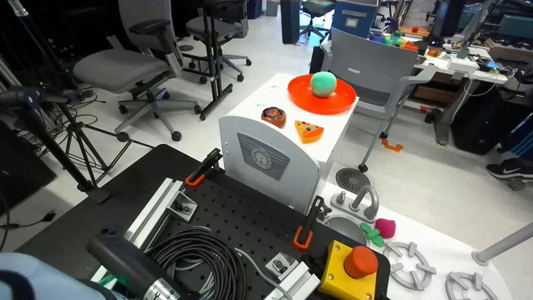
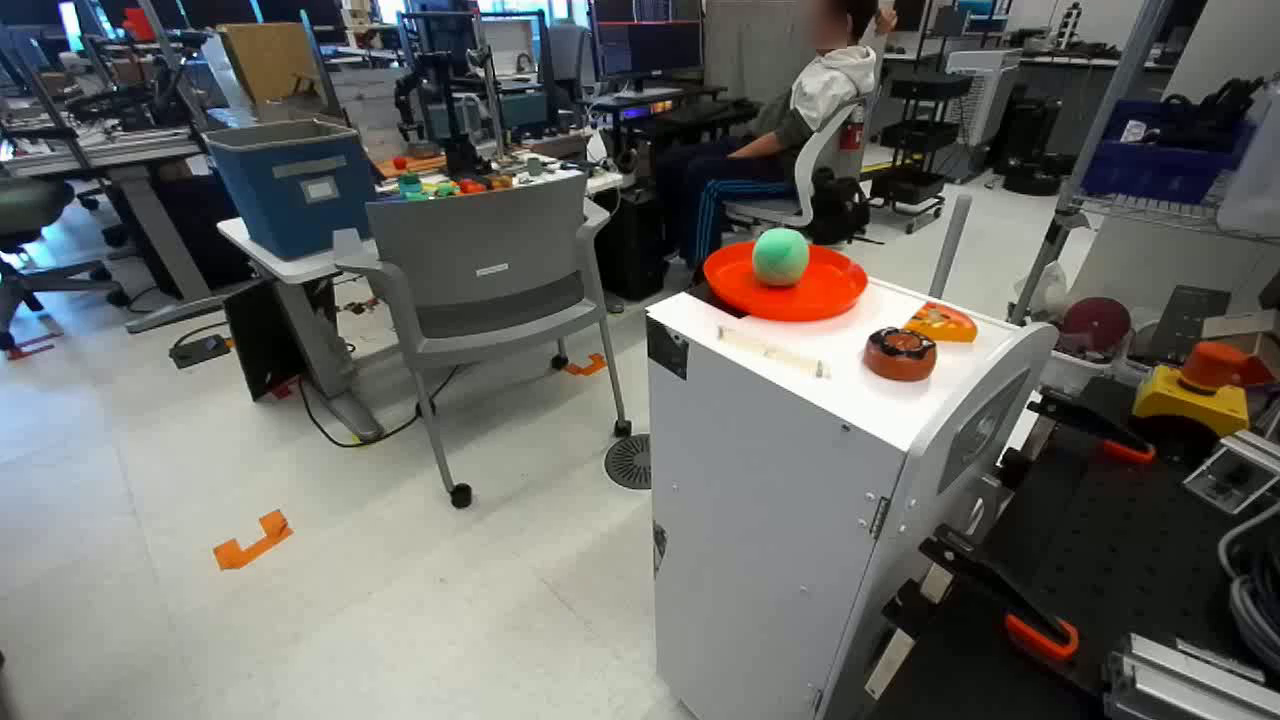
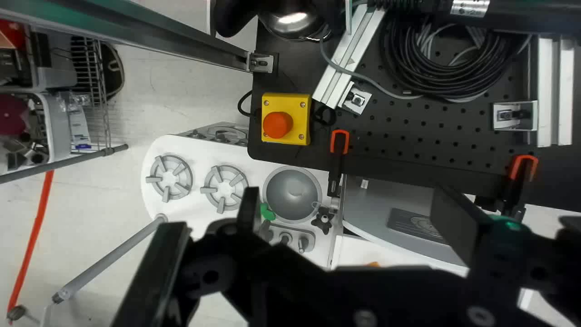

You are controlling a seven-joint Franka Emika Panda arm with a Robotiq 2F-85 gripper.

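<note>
Wide apart in the wrist view stand the fingers of my open gripper, nothing held between them. Below it are the toy sink and the edge of the black board. On the white cabinet top lies a red plate bearing a green ball. Nearer the cabinet's front sit a round brown toy and a toy pizza slice. Beside the sink rests a pink toy vegetable with green leaves; the wrist view shows only some green of it. My gripper is outside exterior view 2, but its fingertips show at the top edge of exterior view 1.
Two toy burners occupy the white counter. A yellow box with a red button, orange-tipped clamps and coiled black cable lie on the black board. A grey post rises by the counter. Bare white shows around the toys on the cabinet.
</note>
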